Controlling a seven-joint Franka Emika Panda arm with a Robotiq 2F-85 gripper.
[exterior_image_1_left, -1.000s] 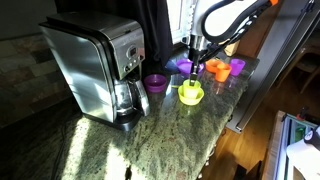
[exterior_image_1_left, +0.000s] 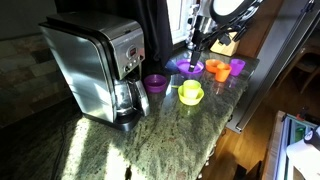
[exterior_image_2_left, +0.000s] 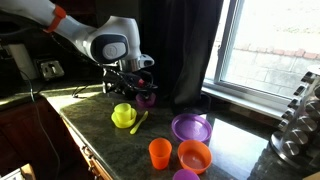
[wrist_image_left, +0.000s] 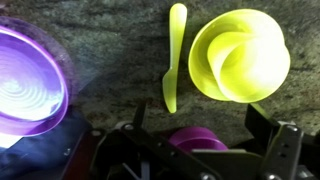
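Observation:
A yellow cup (exterior_image_2_left: 122, 110) sits inside a yellow bowl (exterior_image_2_left: 124, 121) on the dark stone counter. In the wrist view the bowl (wrist_image_left: 208, 86) lies ahead of my gripper, toward the right. My gripper is open, its fingers wide apart, with nothing held. A yellow utensil (wrist_image_left: 174, 60) lies flat between that bowl and a purple plate (wrist_image_left: 58, 62). Lower down, a purple bowl (wrist_image_left: 197, 138) shows in the space between the fingers, partly hidden by the gripper.
A coffee maker (exterior_image_1_left: 95, 65) stands at the left in exterior view 1. An orange cup (exterior_image_2_left: 160, 153), an orange bowl (exterior_image_2_left: 195, 157) and another purple piece (exterior_image_2_left: 186, 174) occupy the window end. The counter's front stretch (exterior_image_1_left: 165, 145) is clear.
My gripper has risen away from the yellow cup and bowl. The cup remains inside the bowl, and the other dishes look unmoved.

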